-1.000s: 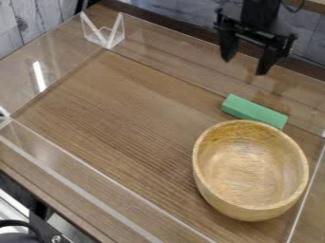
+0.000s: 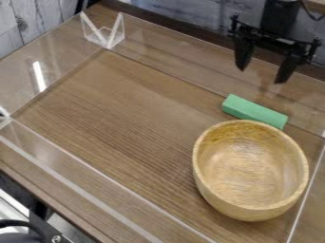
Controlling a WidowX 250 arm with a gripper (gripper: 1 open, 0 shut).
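Observation:
A black gripper [image 2: 267, 59] hangs at the top right of the camera view, its two fingers spread apart with nothing seen between them. It is above and behind a green block [image 2: 254, 112], which lies on the wooden table. Just in front of the block sits a round light wooden bowl [image 2: 249, 199], which looks empty.
A small clear or white wire-like stand [image 2: 105, 33] is at the back left. The left and middle of the wooden table [image 2: 114, 123] are bare, with clear plastic panels along the near and left sides. Dark clutter shows at the lower left corner.
The gripper has moved to the right along the back of the table. The block and bowl have not moved.

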